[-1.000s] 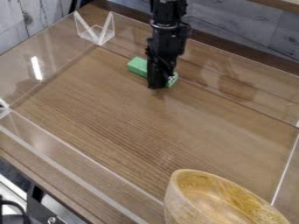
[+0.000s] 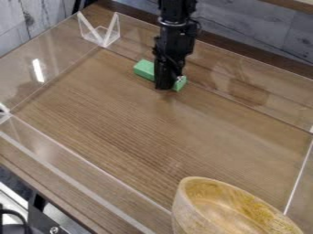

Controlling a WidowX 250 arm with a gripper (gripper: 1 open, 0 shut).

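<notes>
My black gripper (image 2: 164, 75) reaches down from the top centre of the view to a green object (image 2: 145, 69) lying on the wooden table. Its lower end is in front of the green piece and covers part of it. The fingers look shut; whether anything is between the fingers is too small and dark to tell.
A large tan bowl (image 2: 221, 206) fills the bottom right corner. A clear plastic object (image 2: 101, 29) stands at the back left. The middle and right of the wooden table are otherwise clear. Dark gaps and cables lie beyond the table's left edge.
The gripper and arm have shifted very slightly at the same spot. The green piece stays where it was.
</notes>
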